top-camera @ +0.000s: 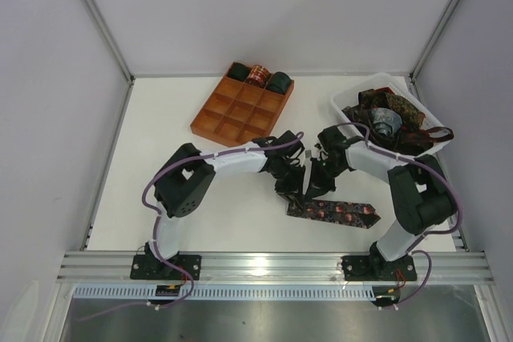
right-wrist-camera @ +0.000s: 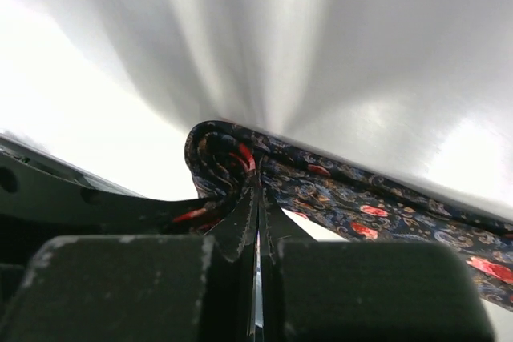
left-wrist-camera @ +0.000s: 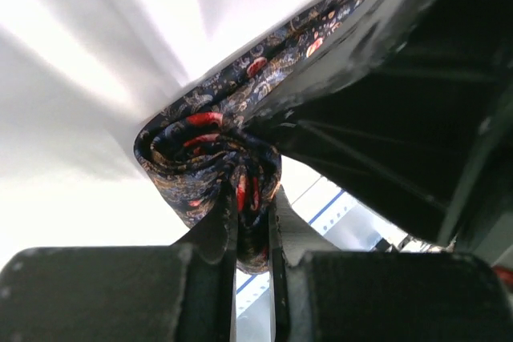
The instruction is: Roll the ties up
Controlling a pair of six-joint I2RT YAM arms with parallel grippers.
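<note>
A dark tie with red flowers lies on the white table, its body stretching to the right in a folded strip. At its left end the cloth is bunched into a small roll. My left gripper has its fingers on both sides of this bunched end, with cloth filling the gap between them. Close beside it, my right gripper is shut, its tips against the tie's fold; no cloth shows clearly between them. In the top view the arms partly hide the rolled end.
An orange-brown divided box stands at the back, with several rolled ties in its rear compartments. To the back right is a white basket of loose ties. Open table lies at left and front.
</note>
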